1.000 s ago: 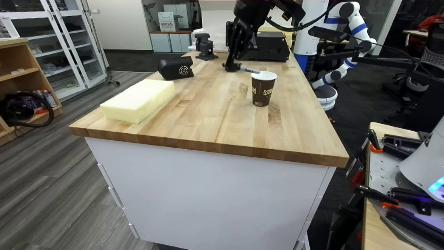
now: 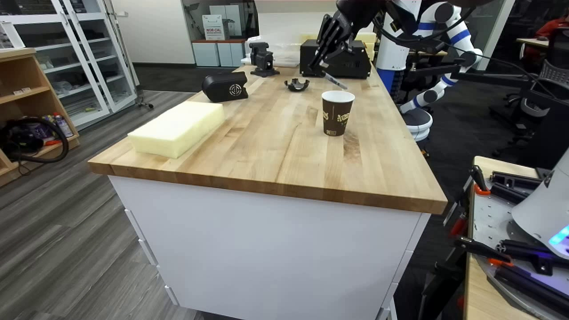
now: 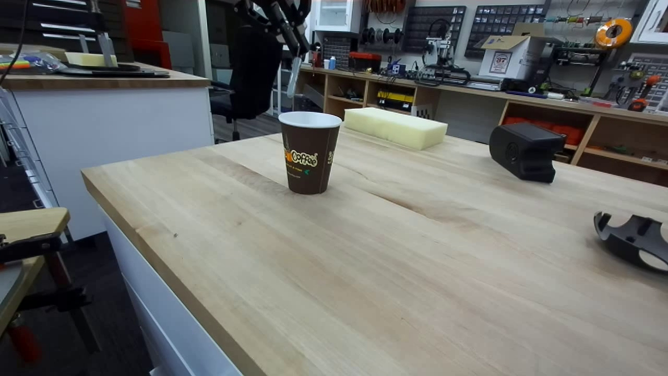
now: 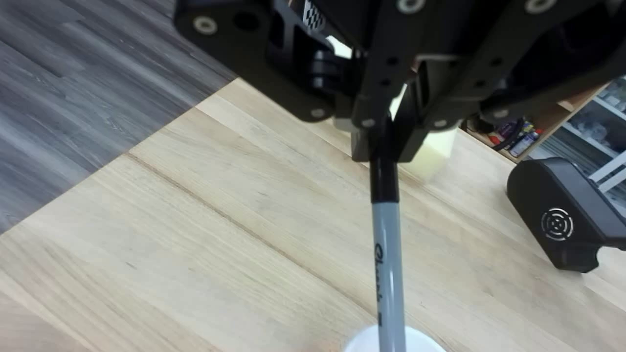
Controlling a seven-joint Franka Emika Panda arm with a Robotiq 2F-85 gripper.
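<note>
A grey marker with a black end [image 4: 388, 258] is pinched by its black end in my gripper, which is shut on it. In exterior view 1 the marker [image 2: 335, 81] slants down to the right from my gripper [image 2: 321, 66], above and behind the brown paper cup [image 2: 336, 114]. Exterior view 2 has the marker [image 3: 293, 78] hanging steeply over the upright cup [image 3: 308, 160], its lower end apart from the white rim. In the wrist view only part of the cup's white rim [image 4: 419, 341] shows, at the bottom edge behind the marker.
A pale yellow foam block [image 2: 177, 128] lies at the left of the wooden table [image 2: 256, 160]. Beyond it are a black speaker-like case [image 2: 225, 87], a curved black part [image 2: 296, 84] and a black box [image 2: 341, 58]. The table in front of the cup is clear.
My gripper has risen and moved to the right with the marker, which has gone from nearly level to slanting more steeply downward. The cup and foam block have stayed in place.
</note>
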